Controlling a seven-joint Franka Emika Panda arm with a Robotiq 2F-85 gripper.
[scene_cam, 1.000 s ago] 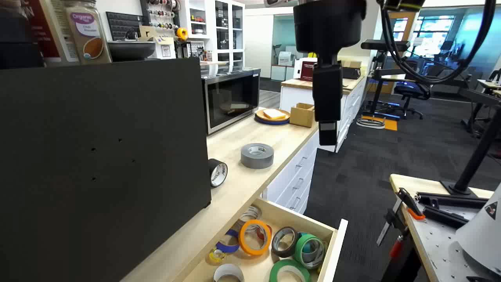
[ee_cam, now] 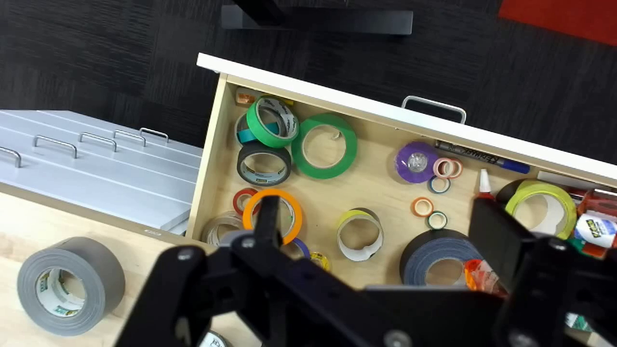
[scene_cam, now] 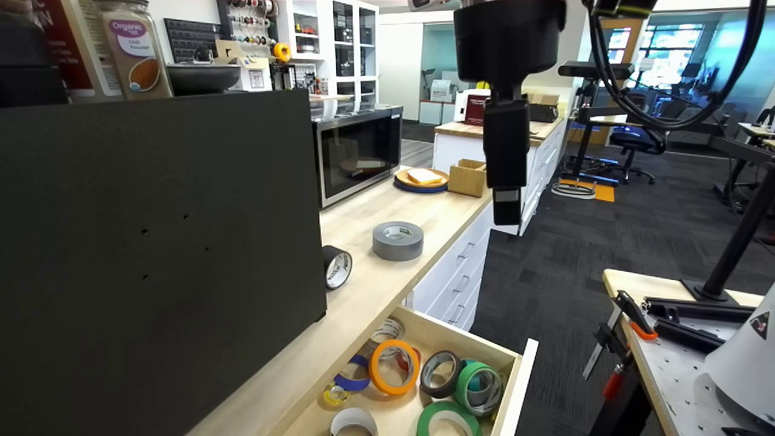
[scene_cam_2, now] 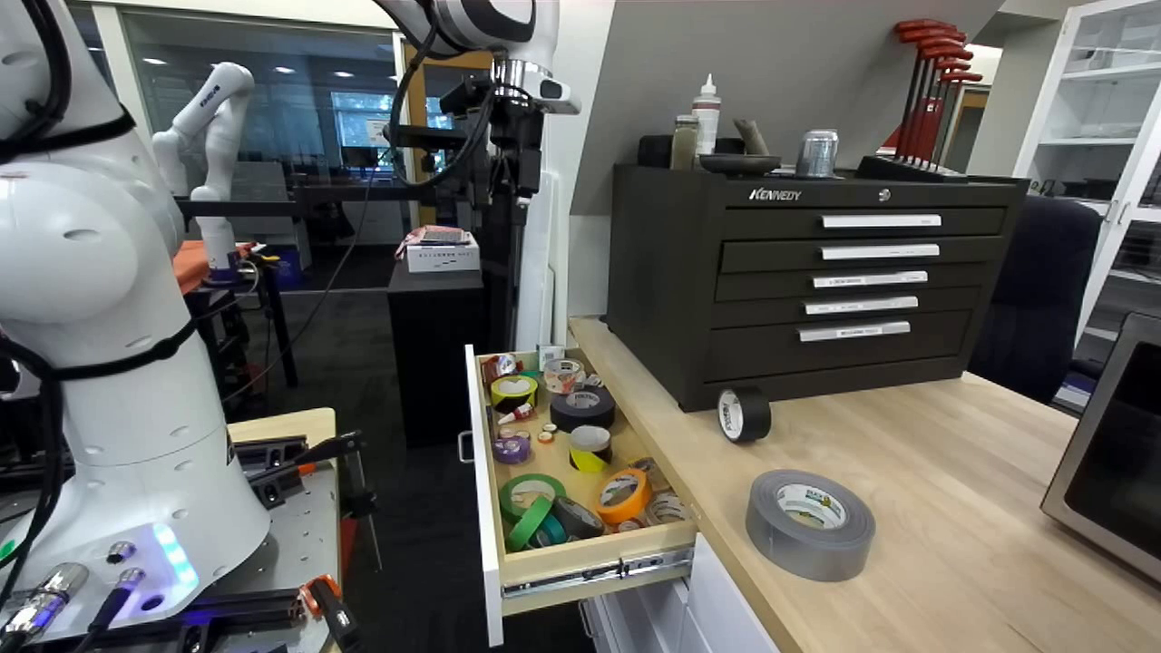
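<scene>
High above an open drawer, my gripper is open, its two fingers wide apart and nothing held between them. In the first exterior view the gripper appears edge-on and points down. Inside the drawer lie many tape rolls, among them an orange roll, a flat green roll, a purple roll and a yellow-and-white roll. Outside it, on the wooden counter, a large grey tape roll lies flat. A smaller black roll stands on its edge near the toolbox.
A black toolbox stands on the counter beside the drawer, with bottles and a can on top. Further along is a microwave, then a plate with bread. Around the grey roll the counter is clear.
</scene>
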